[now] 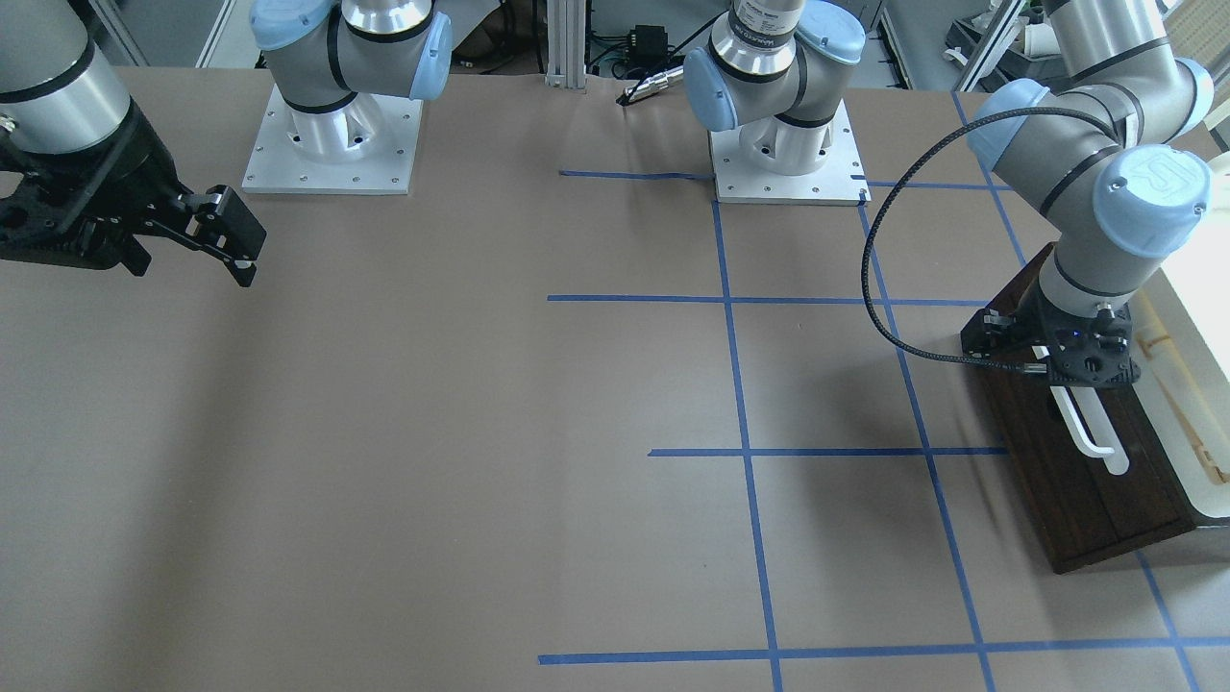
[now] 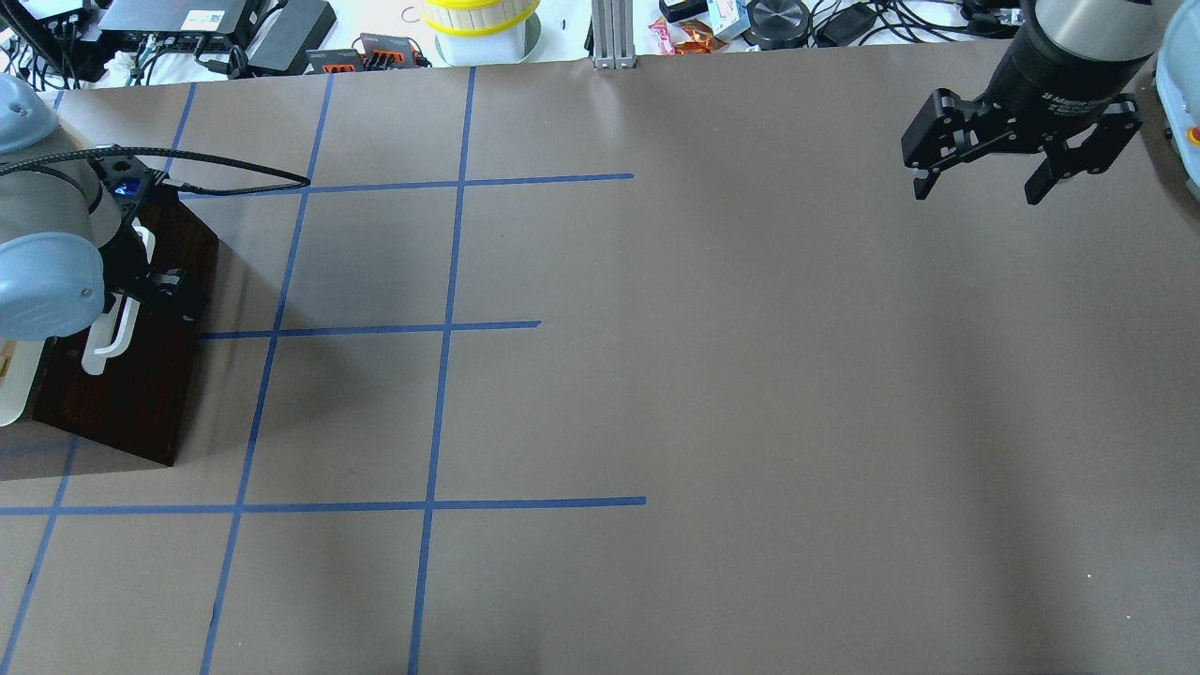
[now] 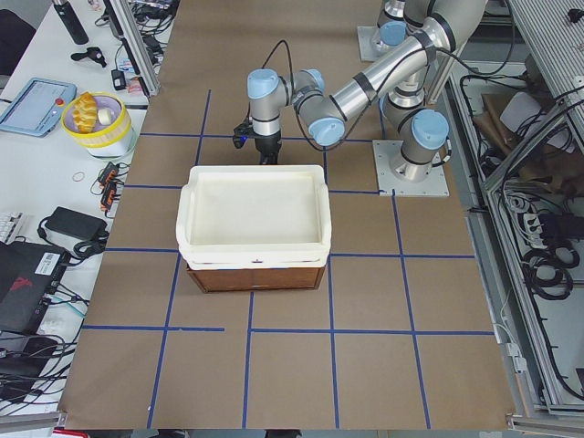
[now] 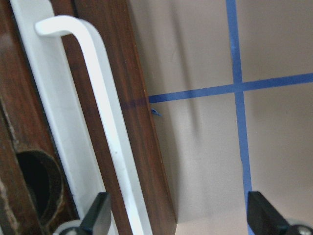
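Note:
A dark wooden box [image 1: 1093, 507] with a white top tray [image 3: 254, 251] stands on the taped table at the right of the front view. Its side carries a white bar handle [image 4: 115, 132] over a white strip. My gripper hangs right at the handle, its fingertips apart at the bottom of the wrist view, one over the strip and box, the other over the bare table. Nothing shows held between them. In the front view the gripper's body hides the upper end of the handle.
Another black gripper [image 2: 1001, 169] hangs over the table at the far side. More arms stand on white base plates [image 1: 790, 173] along the back. The middle of the taped table [image 1: 600, 381] is clear.

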